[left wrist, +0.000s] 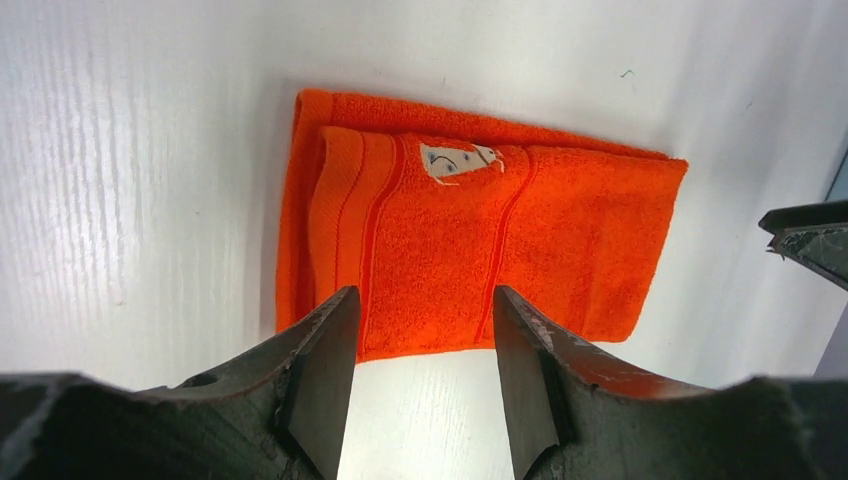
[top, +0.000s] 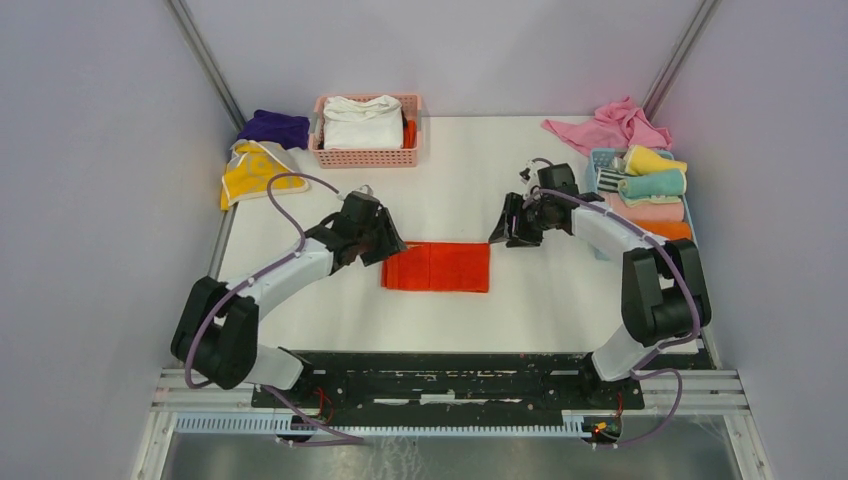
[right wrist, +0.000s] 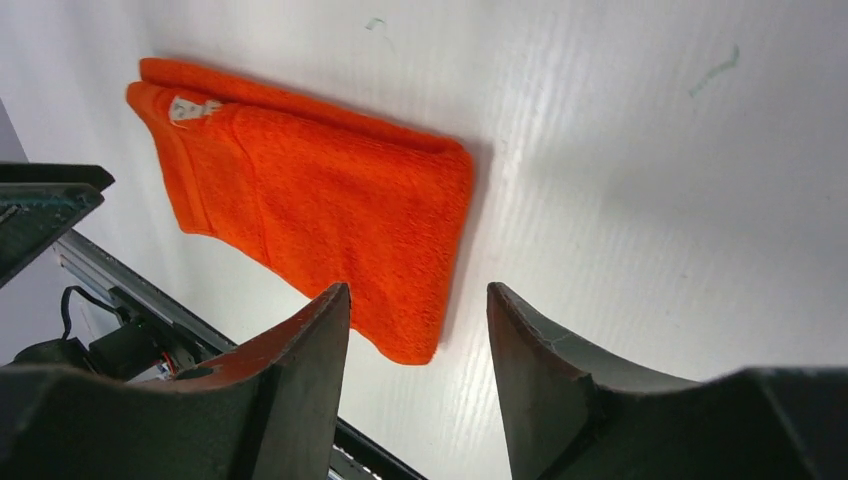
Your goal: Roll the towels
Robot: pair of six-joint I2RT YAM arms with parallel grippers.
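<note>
The orange-red towel (top: pixel 458 268) lies folded into a flat rectangle in the middle of the table, its long edges nearly parallel to the front edge. Its fold layers do not quite line up: in the left wrist view a second layer of the towel (left wrist: pixel 440 118) peeks out along the far and left sides, with a white label near the far edge. Over the towel's left end hovers my left gripper, its fingers apart and holding nothing. Just past the right end stands my right gripper, also open and empty, by the far right corner.
At the back left stands a pink basket (top: pixel 366 158) with white cloth, beside a purple cloth (top: pixel 275 128) and a yellow one (top: pixel 262 175). A blue basket (top: pixel 603 158) of rolled towels is at the right, a pink cloth (top: pixel 612 128) behind it. Table around the towel is clear.
</note>
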